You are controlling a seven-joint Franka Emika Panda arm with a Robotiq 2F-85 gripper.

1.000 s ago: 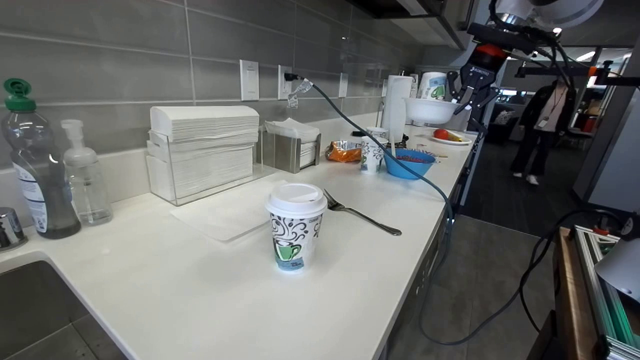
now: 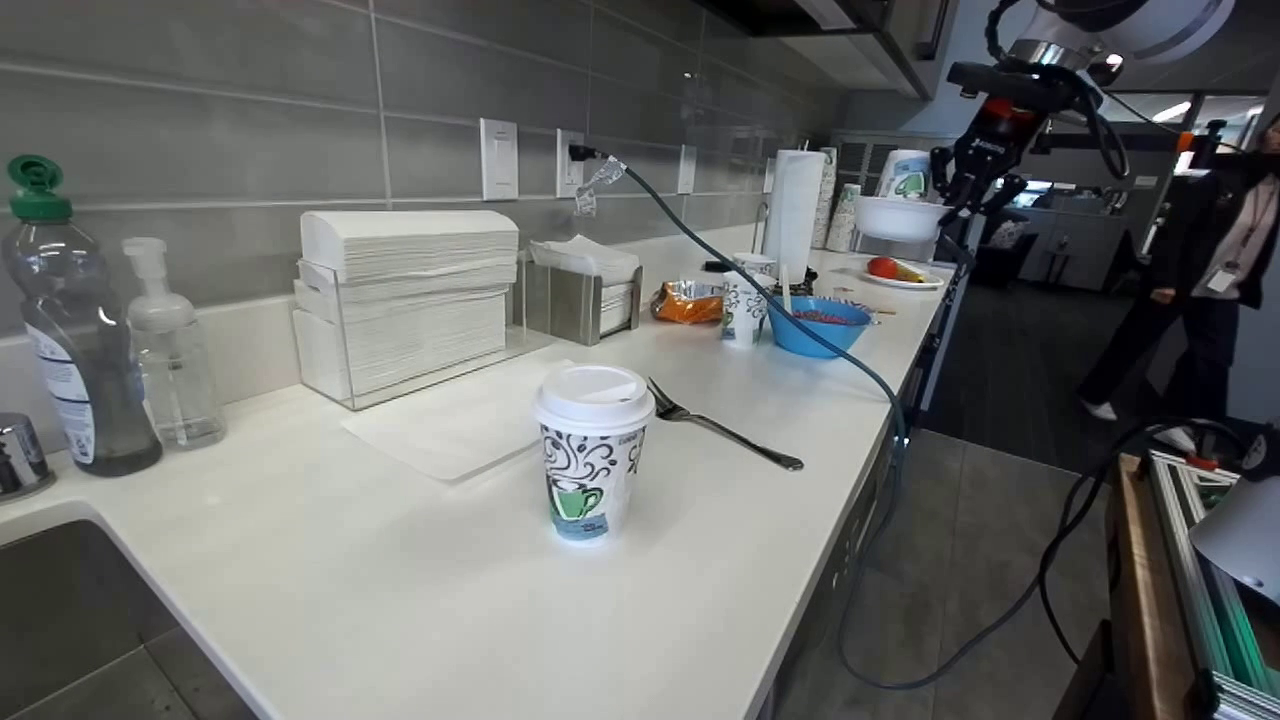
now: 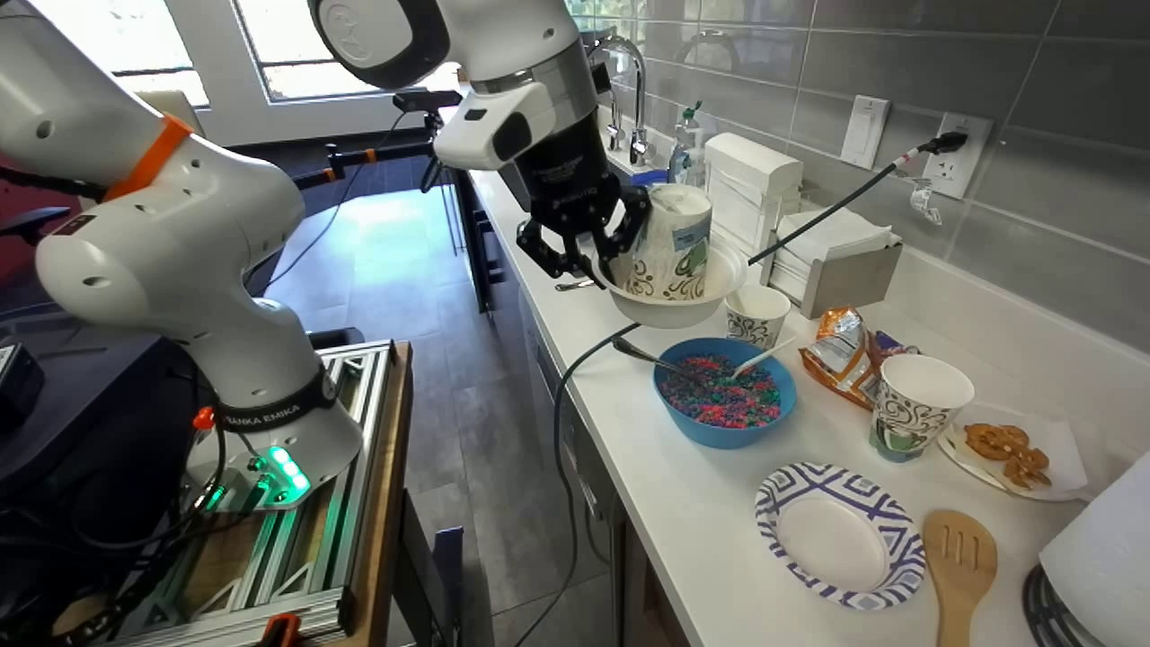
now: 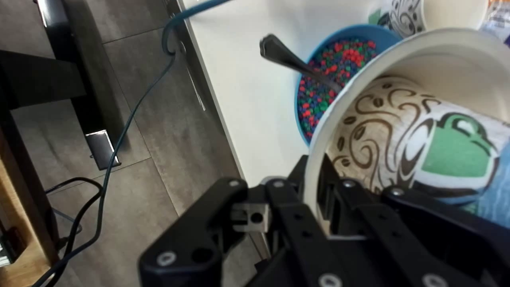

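Observation:
My gripper (image 3: 590, 270) is shut on the rim of a white bowl (image 3: 668, 313), held in the air over the counter. A patterned paper cup (image 3: 679, 243) rests inside that bowl; in the wrist view its green mug print (image 4: 454, 148) shows. One finger lies inside the bowl's wall and the other outside, as the wrist view shows. Beneath and beyond the bowl, a blue bowl (image 3: 706, 437) with colored bits and a dark-handled utensil stands on the counter. Exterior view 1 has the white bowl (image 2: 900, 221) high at the far end.
On the counter (image 2: 408, 600) are a lidded cup (image 2: 588, 462), a fork (image 2: 726, 434), a patterned plate (image 3: 841, 534), a wooden spatula (image 3: 959, 571), and an open cup (image 3: 916, 404). A cable (image 2: 768, 294) crosses above the counter. A person (image 2: 1212, 252) walks at the right.
The gripper, white bowl and cup have moved to the right in exterior view 1, the bowl staying about as high. The person has moved right and nearer.

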